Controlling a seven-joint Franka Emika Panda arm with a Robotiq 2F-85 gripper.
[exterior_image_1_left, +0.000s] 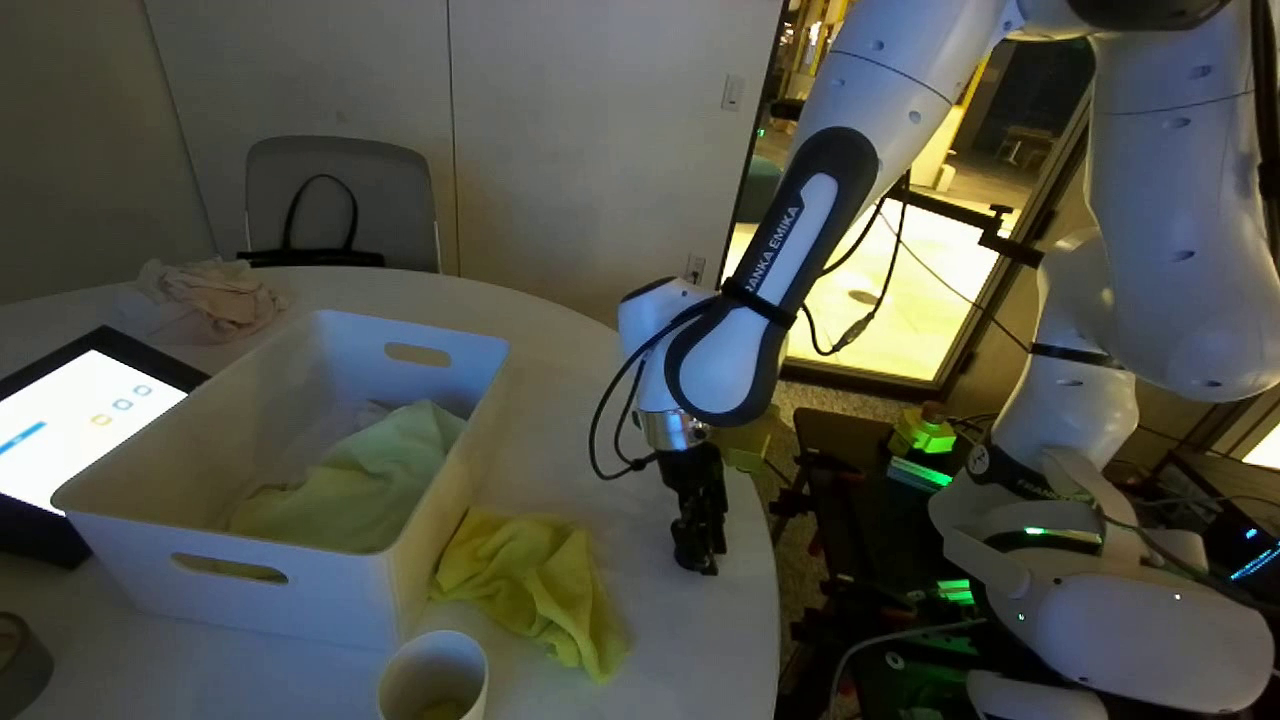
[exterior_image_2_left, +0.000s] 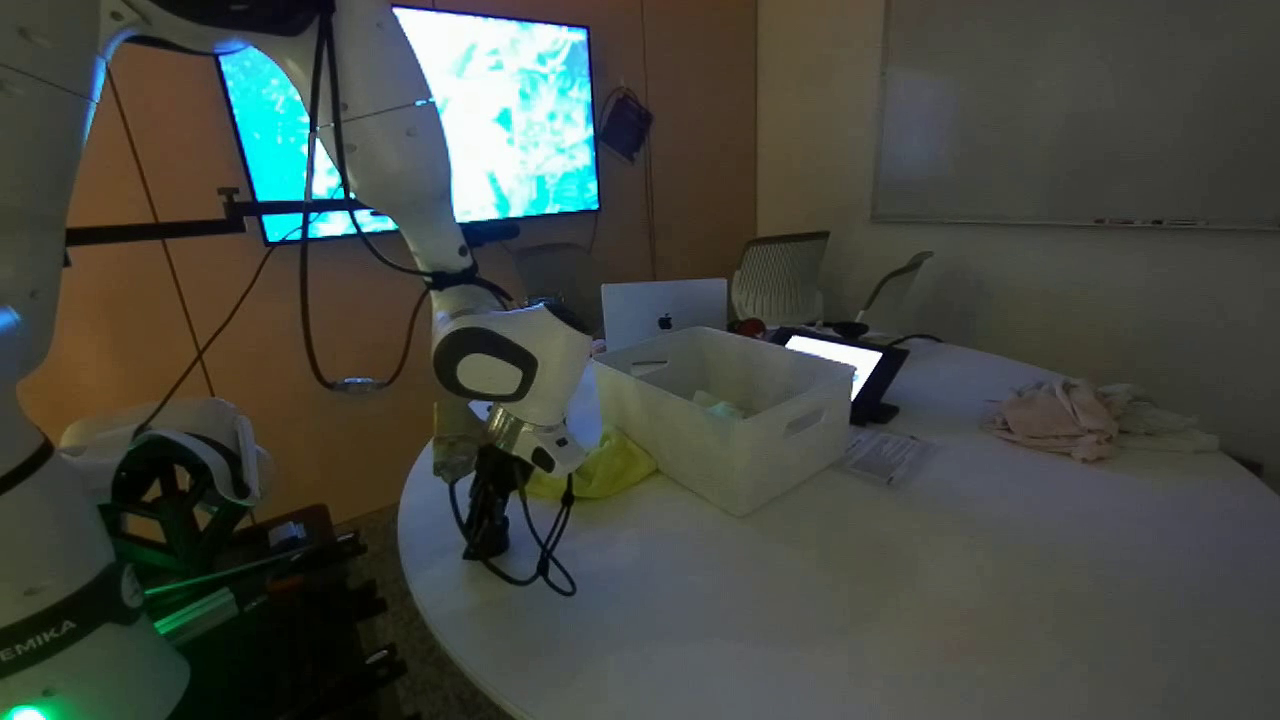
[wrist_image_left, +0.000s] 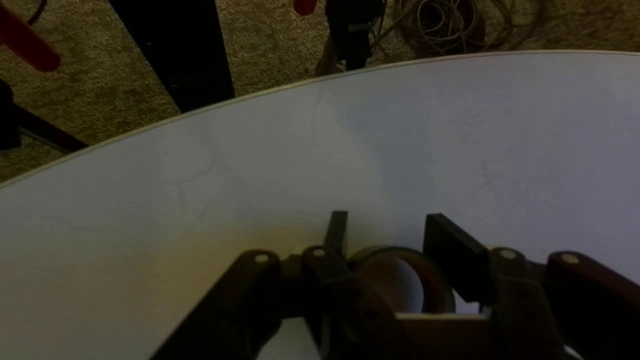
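My gripper points down near the table's right edge. In the wrist view my gripper has its fingertips apart, with white table visible through the gap. A dark ring-shaped thing shows between and behind the fingers, partly covered by them; whether they touch it cannot be told. The yellow cloth lies crumpled on the table, left of the gripper and against the white bin. Inside the bin is a pale green cloth. From the other side, my gripper appears low over the table.
A white cup stands in front of the yellow cloth. Beside the bin is a lit tablet; pinkish cloths lie farther back. At lower left sits a dark round object. The near tabletop is clear in exterior view 2.
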